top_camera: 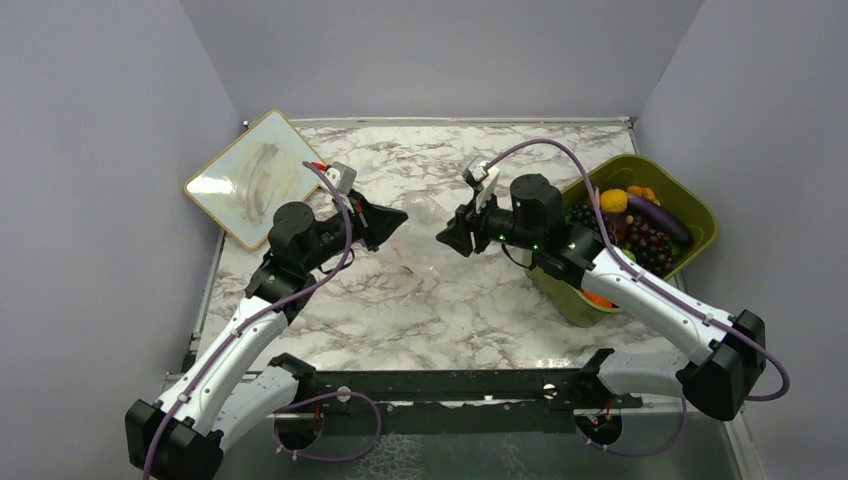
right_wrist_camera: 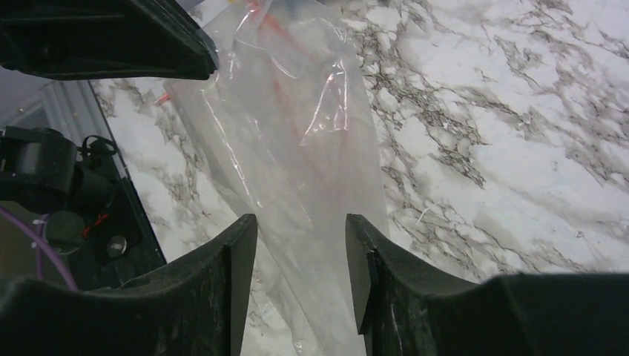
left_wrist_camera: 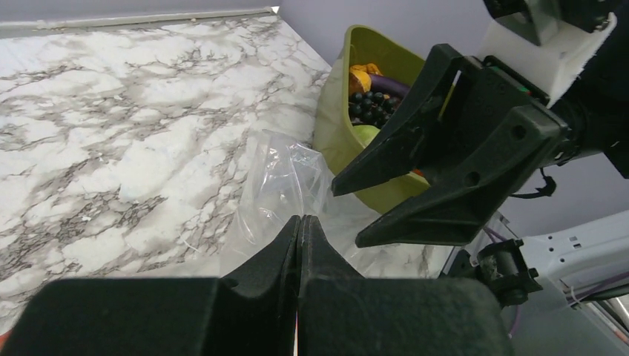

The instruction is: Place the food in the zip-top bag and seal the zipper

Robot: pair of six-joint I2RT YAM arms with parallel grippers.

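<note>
A clear plastic zip bag (top_camera: 418, 238) with reddish lines is stretched out between my two grippers, above the marble tabletop. My left gripper is shut, and in the right wrist view its dark fingertip (right_wrist_camera: 199, 65) meets the upper edge of the bag (right_wrist_camera: 297, 126). My right gripper stands part open, its two fingers apart, with the lower bag film seen between and behind them; whether they touch it I cannot tell. In the left wrist view the right fingers (left_wrist_camera: 386, 159) point toward the left fingertips. No food shows in the bag.
A green bin (top_camera: 705, 240) at the right holds food, including an eggplant (top_camera: 662, 218), dark grapes (top_camera: 648, 245) and a yellow item (top_camera: 613, 201). A stained white board (top_camera: 255, 180) lies at the back left. The tabletop's front is clear.
</note>
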